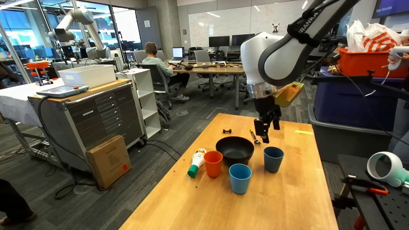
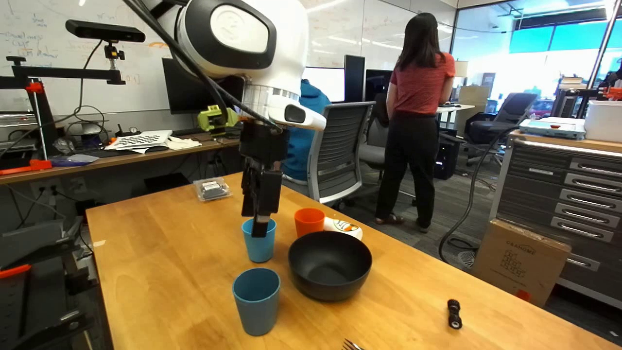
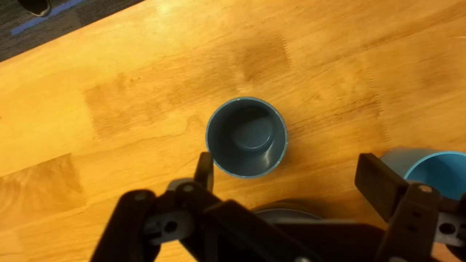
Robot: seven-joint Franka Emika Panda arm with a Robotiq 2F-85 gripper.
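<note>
My gripper is open above the table, nothing between its fingers. In the wrist view a dark blue-grey cup (image 3: 251,137) stands upright below, just beyond the left fingertip. Beyond the right finger shows a lighter blue cup (image 3: 441,172). Exterior view 1 has the dark cup (image 1: 273,159) right of a black bowl (image 1: 234,150), with the light blue cup (image 1: 240,178) in front of the bowl. An orange cup (image 1: 213,163) stands to the bowl's left. In exterior view 2, my gripper (image 2: 260,224) overlaps the light blue cup (image 2: 260,248) while the dark cup (image 2: 257,301) stands nearer the camera.
A white bottle with a green cap (image 1: 197,163) lies beside the orange cup. Behind the bowl are a fork (image 1: 254,138) and a small black dumbbell-shaped object (image 1: 227,131). The table's front part is clear.
</note>
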